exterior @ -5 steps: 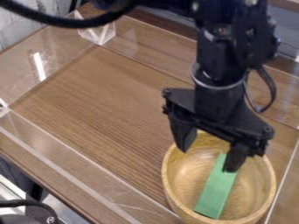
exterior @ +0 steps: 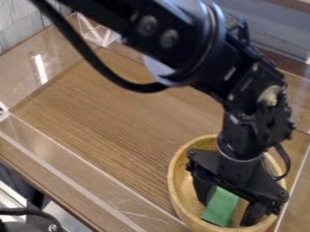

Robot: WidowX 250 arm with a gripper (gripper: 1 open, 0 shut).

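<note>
My black gripper [exterior: 234,195] reaches down into a tan round bowl [exterior: 187,181] at the lower right of the camera view. It is open, with its fingers around or just over a green block [exterior: 218,209] lying in the bowl. The fingers hide part of the block, so whether they touch it cannot be told.
A bare wooden surface [exterior: 91,118] fills the middle and left, with clear edging along the near left and far side. A small white and clear object [exterior: 97,29] stands at the back left. A black cable lies at the bottom left corner.
My gripper has come down from above the bowl into it, over the green block, which is now partly covered by the fingers.
</note>
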